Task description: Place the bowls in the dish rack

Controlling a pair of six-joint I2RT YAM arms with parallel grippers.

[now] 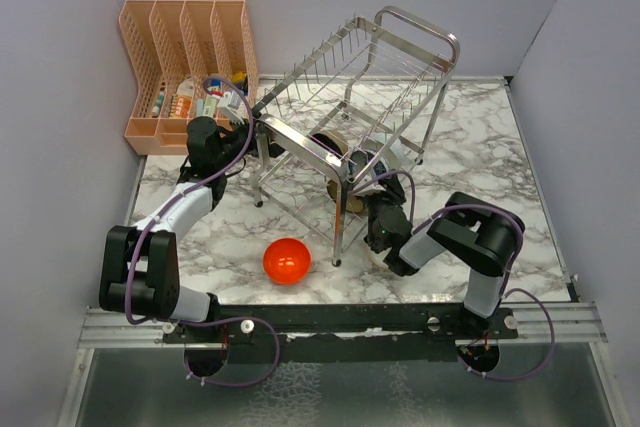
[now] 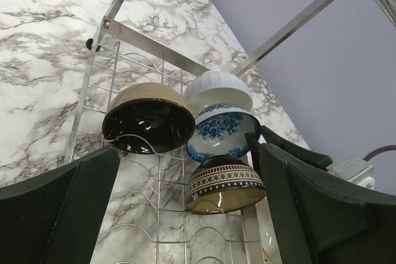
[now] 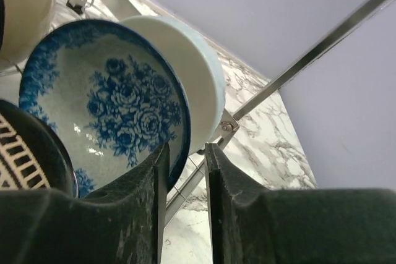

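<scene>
In the left wrist view, bowls rest on the rack's lower wire shelf: a black-and-tan bowl (image 2: 148, 122), a white bowl (image 2: 216, 88), a blue floral bowl (image 2: 216, 134) and a patterned bowl (image 2: 223, 190). My right gripper is at the blue floral bowl's rim, fingers part open, with the rim close by the left finger. My left gripper stands open at the rack's left side, empty. An orange bowl (image 1: 287, 259) lies on the table in front of the rack (image 1: 300, 142).
A peach divided organizer (image 1: 150, 47) stands at the back left. Another pale bowl is partly hidden under the right arm. The rack's upper shelf is empty; marble table is clear at the right rear and front left.
</scene>
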